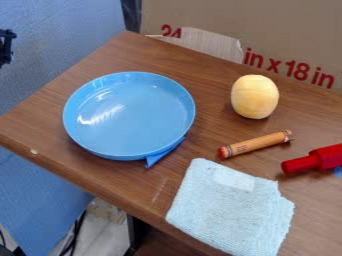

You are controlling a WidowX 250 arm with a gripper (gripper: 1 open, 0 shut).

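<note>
A blue round plate (pixel 128 112) rests on the wooden table (pixel 67 145) at the left, a small blue piece (pixel 159 157) sticking out from under its near edge. A yellow round object (pixel 254 96) stands behind an orange-brown cylinder (pixel 254 143). A red object (pixel 315 159) reaches the right edge, with a bit of blue beside it. A light blue cloth (pixel 227 207) lies at the front. Of my gripper, only a small dark part (pixel 4 45) shows at the far left edge; whether it is open or shut cannot be made out.
A cardboard box (pixel 251 30) stands behind the table. A blue padded surface lies beyond the table's left edge. The table's back left corner and the area between plate and yellow object are clear.
</note>
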